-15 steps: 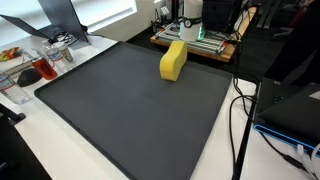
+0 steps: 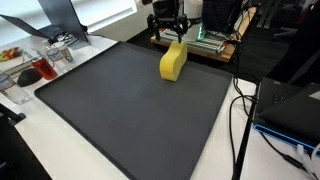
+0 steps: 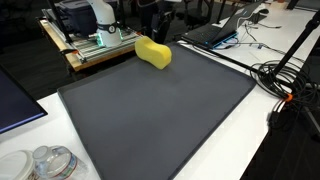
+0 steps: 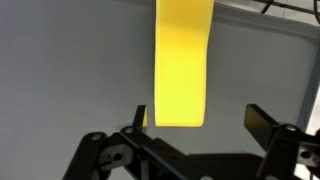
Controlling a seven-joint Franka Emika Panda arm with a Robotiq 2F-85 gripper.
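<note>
A yellow, sponge-like block [image 2: 173, 62] stands at the far end of the dark board in exterior view 1. From the other side, in exterior view 2, the same yellow block [image 3: 153, 52] shows a long, slightly waisted shape. In the wrist view the yellow block [image 4: 181, 65] runs from the top edge down to just ahead of the fingers. My gripper is open, its dark fingers [image 4: 268, 125] spread wider than the block, with nothing gripped. The gripper [image 2: 168, 27] appears just behind and above the block in exterior view 1.
The dark board [image 2: 125, 115] is otherwise clear. Bottles and jars, including a red one [image 2: 44, 69], stand left of it. Cables [image 2: 238, 115] run along the right side. Clear jars [image 3: 58, 160] stand at lower left in exterior view 2.
My gripper has come into exterior view 1 from the top, close to the yellow block; it was out of view about a second ago. The block has not visibly moved.
</note>
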